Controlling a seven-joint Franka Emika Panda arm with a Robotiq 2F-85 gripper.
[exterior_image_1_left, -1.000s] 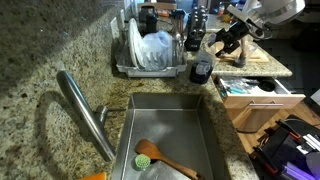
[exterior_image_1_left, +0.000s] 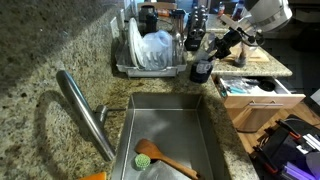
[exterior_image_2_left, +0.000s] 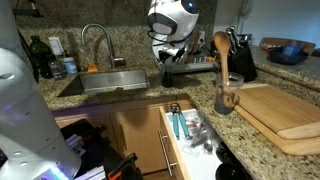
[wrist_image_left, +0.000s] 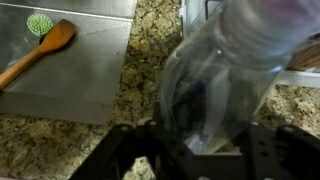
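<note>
A clear plastic container (wrist_image_left: 225, 75) fills much of the wrist view, close to the camera. Dark parts of my gripper show through and below it; glare and blur hide whether the fingers touch its wall. In exterior view 1 my gripper (exterior_image_1_left: 215, 50) reaches in from the right, beside a dark, shiny cup-like object (exterior_image_1_left: 201, 72) at the counter corner behind the sink. From the other side, my gripper (exterior_image_2_left: 163, 62) hangs by the counter behind the open drawer, its fingertips too small to make out.
The sink (exterior_image_1_left: 135, 115) holds a wooden spoon (exterior_image_1_left: 172, 158) and a green scrubber (exterior_image_1_left: 148, 149). Plates stand in a dish rack (exterior_image_1_left: 155, 60). An open drawer (exterior_image_2_left: 195, 145) with utensils juts out. A clear cup (exterior_image_2_left: 228, 95) and wooden board (exterior_image_2_left: 275, 105) occupy the counter.
The arm has come left and a little lower, bringing my gripper nearer the dark object by the sink corner. Things in the sink and rack have stayed put.
</note>
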